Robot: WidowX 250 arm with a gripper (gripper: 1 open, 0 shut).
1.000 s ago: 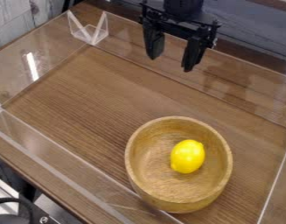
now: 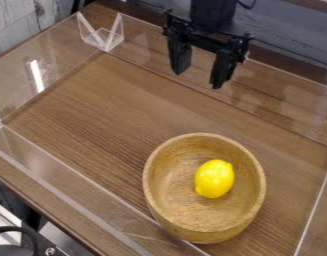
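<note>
My black gripper (image 2: 203, 62) hangs open above the wooden surface at the top centre of the camera view, its two fingers spread apart with bare wood visible between them. A round tan wooden bowl (image 2: 170, 188) sits in the lower middle, and a yellow, lemon-like object (image 2: 214, 178) rests inside it, right of the bowl's centre. The gripper is well behind the bowl, apart from it.
A clear, angular holder-like piece (image 2: 102, 30) stands at the upper left near the back edge. The wooden table (image 2: 92, 120) is bare across its middle and left. Black cables lie at the lower left corner.
The gripper has shifted only slightly over the last second, staying open at the back. The bowl and yellow object have not moved.
</note>
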